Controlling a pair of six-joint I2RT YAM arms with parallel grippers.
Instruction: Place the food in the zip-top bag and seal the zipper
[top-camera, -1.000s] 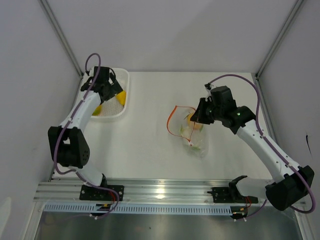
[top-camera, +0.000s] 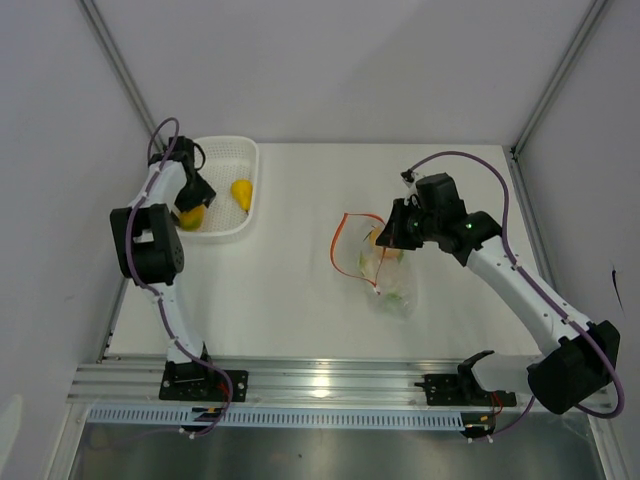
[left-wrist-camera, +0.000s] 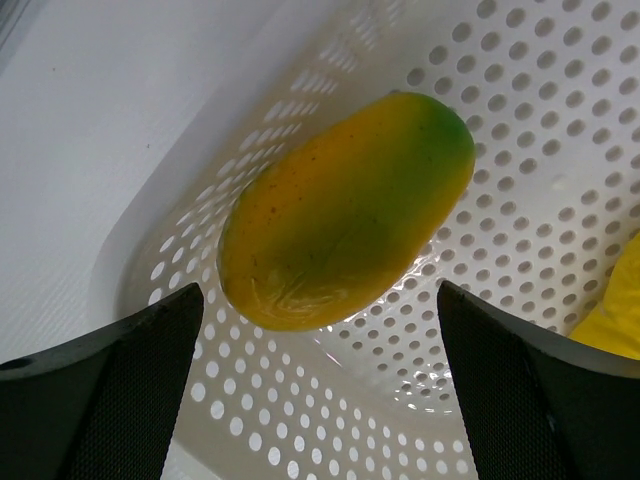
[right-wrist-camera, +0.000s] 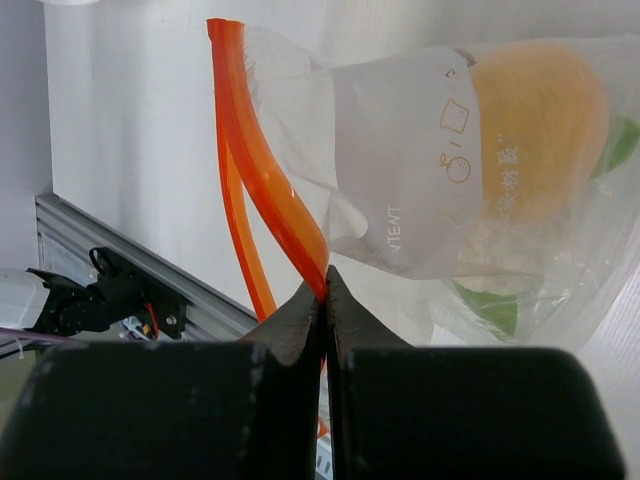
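Observation:
A yellow-green mango (left-wrist-camera: 345, 210) lies in the white perforated basket (top-camera: 250, 185), with my open left gripper over it, one finger either side. A second yellow food (top-camera: 241, 194) sits on the basket's right. My right gripper is shut at the orange zipper edge (right-wrist-camera: 268, 190) of the clear bag (top-camera: 395, 290), which lies on the table holding an orange item and green pieces. The zipper's other strip arches away, so the mouth stands partly open.
The table (top-camera: 300, 270) is clear between basket and bag and behind the bag. A metal rail (top-camera: 320, 380) runs along the front edge.
My left arm has moved leftward over the mango and lower into the basket. My right gripper and the bag have shifted very slightly left.

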